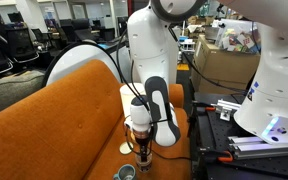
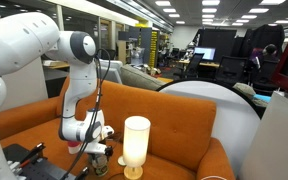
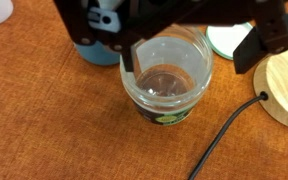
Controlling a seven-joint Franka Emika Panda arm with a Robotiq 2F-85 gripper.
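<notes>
A clear glass jar [image 3: 167, 80] with a dark label stands upright in the wrist view, its open mouth facing the camera. My gripper is open, one dark finger on each side of the jar's rim; whether either finger touches the glass cannot be told. In exterior view 1 the gripper [image 1: 143, 150] points down over the jar [image 1: 144, 161], low above the orange couch seat. Exterior view 2 shows the gripper [image 2: 98, 152] low beside the lamp, where the jar is hard to make out.
A blue cup [image 3: 96, 52] stands close to the jar. A lamp with a white shade [image 2: 136, 139] and round wooden base [image 3: 285, 86] is on the other side, its black cord [image 3: 221, 133] running past the jar. A pale round lid [image 3: 227, 38] lies nearby.
</notes>
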